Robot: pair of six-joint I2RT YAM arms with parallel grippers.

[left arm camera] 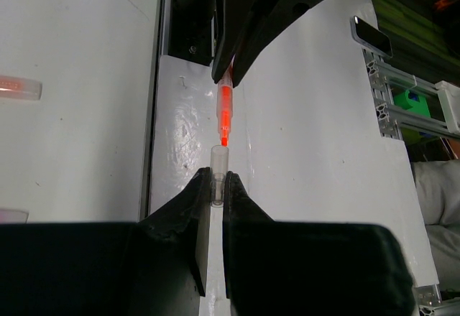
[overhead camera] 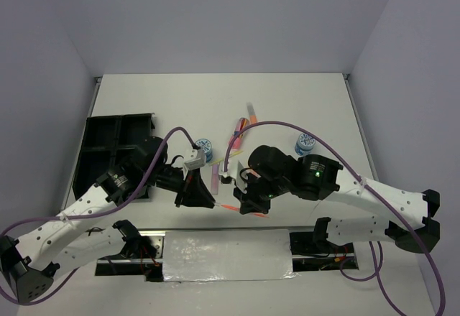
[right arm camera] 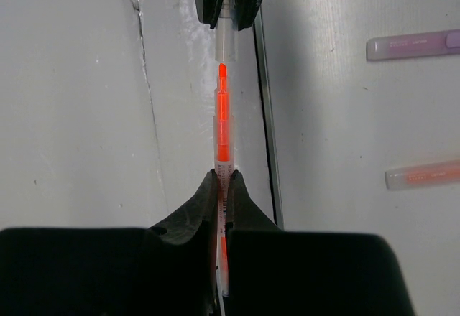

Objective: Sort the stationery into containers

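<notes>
In the left wrist view a clear cap (left arm camera: 219,165) points away from my left gripper, which is shut on it. My right gripper is shut on an orange marker (right arm camera: 223,140), its uncovered tip facing the cap. The two are nearly in line; in the right wrist view a tiny gap shows between the tip and the cap's mouth. From above, both grippers meet over the front of the table, the orange marker (overhead camera: 228,207) between them. A black divided container (overhead camera: 108,145) stands at the left, partly hidden by my left arm.
A purple marker (overhead camera: 215,179) lies just behind the grippers. Farther back are a pink item (overhead camera: 236,135) and an orange marker (overhead camera: 251,113). Two blue-and-white round items (overhead camera: 204,149) stand apart, one at the right. The back of the table is otherwise clear.
</notes>
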